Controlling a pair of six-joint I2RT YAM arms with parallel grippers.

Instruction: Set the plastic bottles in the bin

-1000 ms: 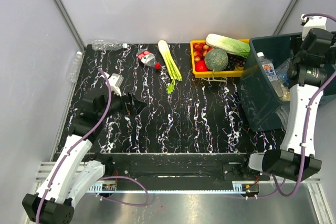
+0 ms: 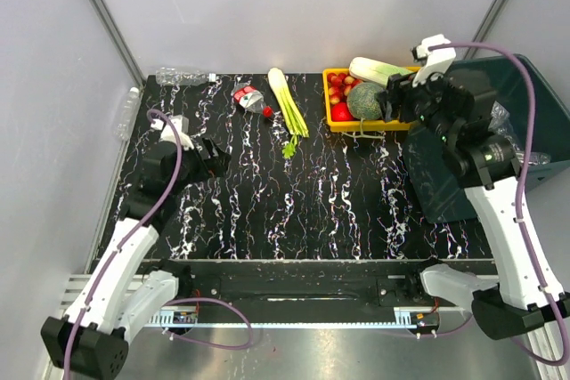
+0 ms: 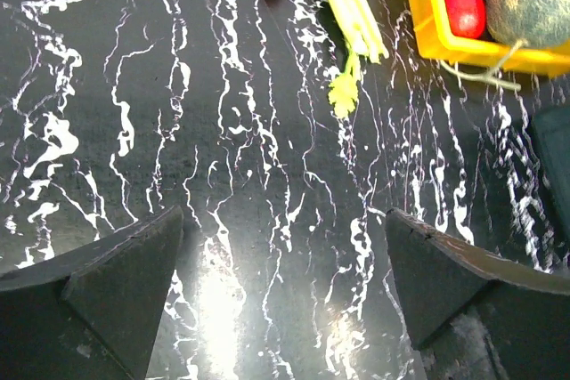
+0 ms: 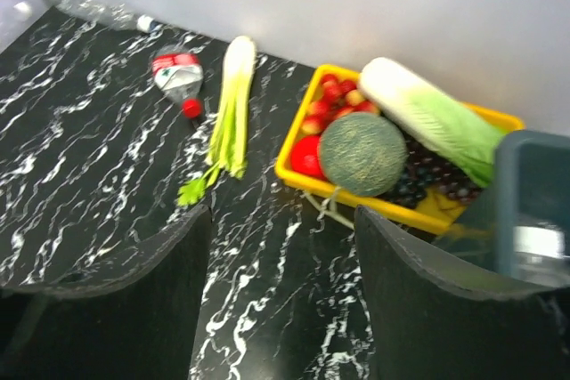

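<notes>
A crushed bottle with red cap and label (image 2: 252, 99) lies at the back middle of the black table, beside celery (image 2: 285, 100). Two clear bottles lie at the back-left edge: one sideways (image 2: 181, 77), one lengthwise (image 2: 127, 113). The dark green bin (image 2: 441, 198) stands at right with clear bottles inside, partly hidden by the right arm. My left gripper (image 2: 214, 157) is open and empty over the left table. My right gripper (image 2: 401, 98) hangs above the bin's left side, near the yellow crate; in the right wrist view its fingers stand apart with nothing between them.
A yellow crate (image 2: 356, 128) holds tomatoes, a melon (image 4: 361, 153), grapes and a cabbage (image 2: 378, 70) at the back right, against the bin. The middle and front of the table are clear. Walls border the back and sides.
My right arm has swung left from over the bin's far right toward the crate and table middle. My left gripper has shifted slightly left.
</notes>
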